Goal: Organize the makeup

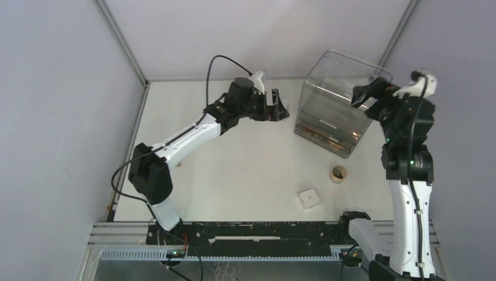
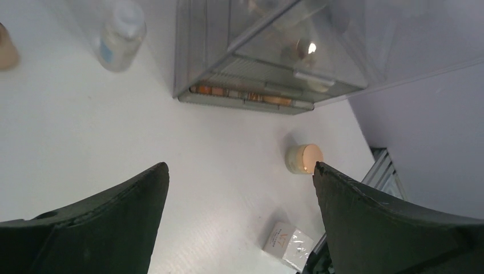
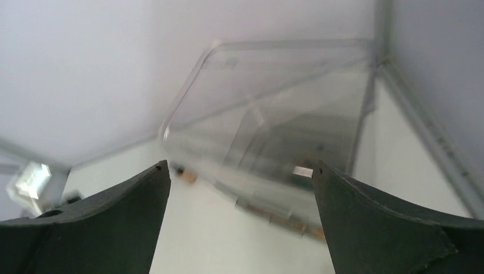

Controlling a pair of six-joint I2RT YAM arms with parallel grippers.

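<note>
The clear makeup organizer (image 1: 327,117) stands at the back right, angled, with items in its lower drawer (image 2: 245,97). My left gripper (image 1: 275,108) is open and empty, left of the organizer; its wrist view shows a small bottle (image 2: 121,40) beside the organizer. My open, empty right gripper (image 1: 364,99) is over the organizer's right part; its view is blurred. A small jar (image 1: 337,174) stands in front of the organizer, and a white box (image 1: 309,199) lies near the front edge.
A peach-coloured item (image 2: 5,48) is at the left wrist view's edge. The table's (image 1: 234,170) middle and front left are clear. Walls border the back and both sides.
</note>
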